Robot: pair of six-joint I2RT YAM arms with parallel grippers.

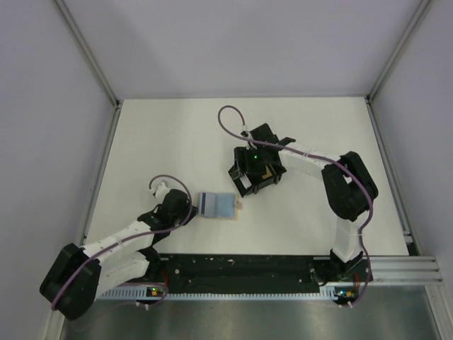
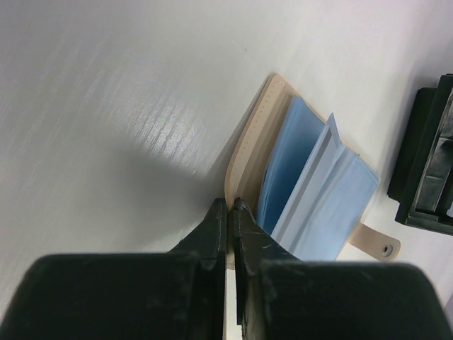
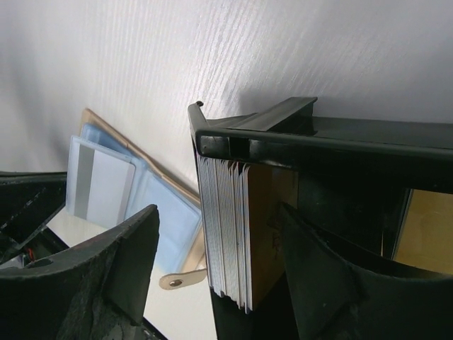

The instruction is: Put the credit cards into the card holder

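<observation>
The card holder [image 1: 217,205], tan with blue pockets, lies on the table at centre-left. My left gripper is shut at its left edge; the tan rim appears to run between the fingertips. A black case [image 1: 241,177] to the right holds a stack of white-edged cards [image 3: 223,227] and a gold card [image 3: 428,234]. My right gripper is open over the case, its fingers either side of the card stack.
The white table [image 1: 156,127] is clear at the back and front right. Both arms reach in from the front corners.
</observation>
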